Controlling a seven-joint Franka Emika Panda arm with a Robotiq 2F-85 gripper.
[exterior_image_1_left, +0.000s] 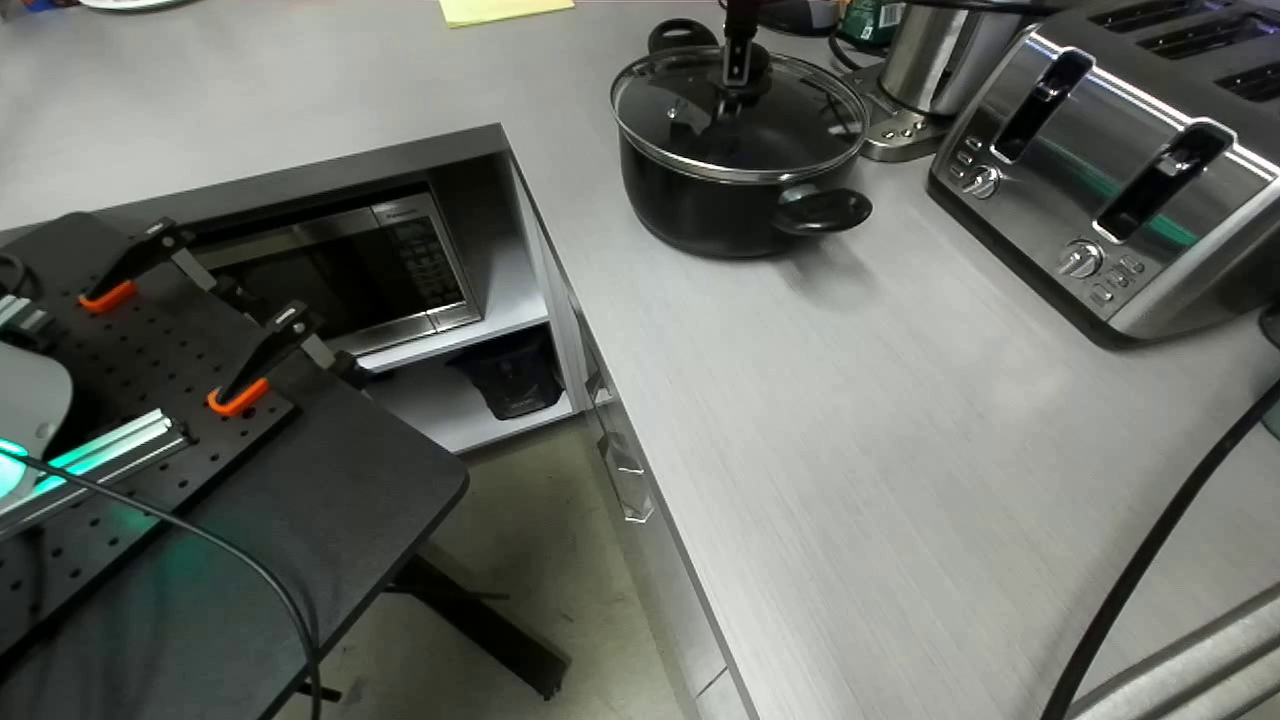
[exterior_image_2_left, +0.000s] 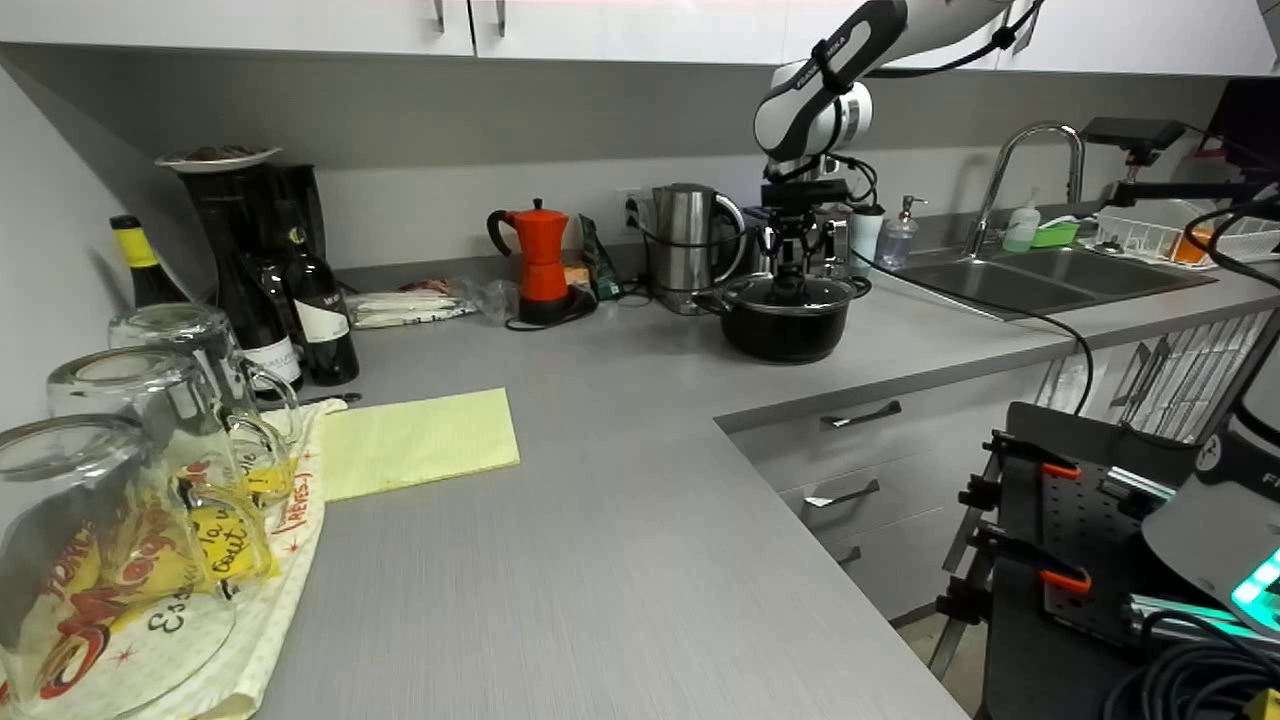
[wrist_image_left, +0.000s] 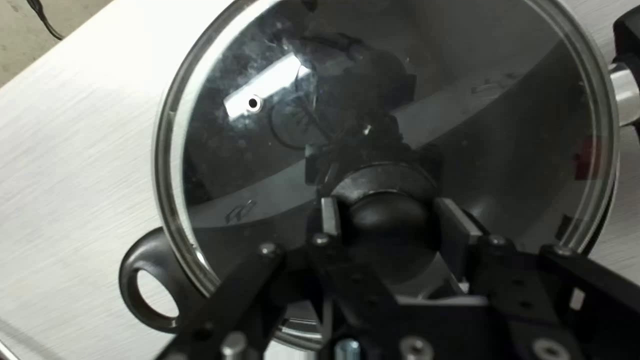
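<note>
A black pot (exterior_image_1_left: 708, 216) with two side handles stands upright on the counter, covered by its glass lid (exterior_image_1_left: 660, 126). From above, the wrist view shows the round black lid knob (wrist_image_left: 390, 213). My gripper reaches down over it, with one fingertip on each side of the knob. The fingers stand apart, and a narrow gap shows between the knob and the left pad (wrist_image_left: 330, 217). On the right, contact is hard to judge. In exterior view 2 the arm (exterior_image_2_left: 806, 126) comes down vertically onto the lid from above.
A steel toaster (exterior_image_1_left: 1116, 180) and a kettle (exterior_image_2_left: 686, 234) stand close to the pot. The counter (exterior_image_1_left: 864, 480) is clear in front of it, with its edge nearby. Farther off are a yellow cloth (exterior_image_2_left: 414, 444), glass mugs (exterior_image_2_left: 132, 396) and the sink (exterior_image_2_left: 1020, 282).
</note>
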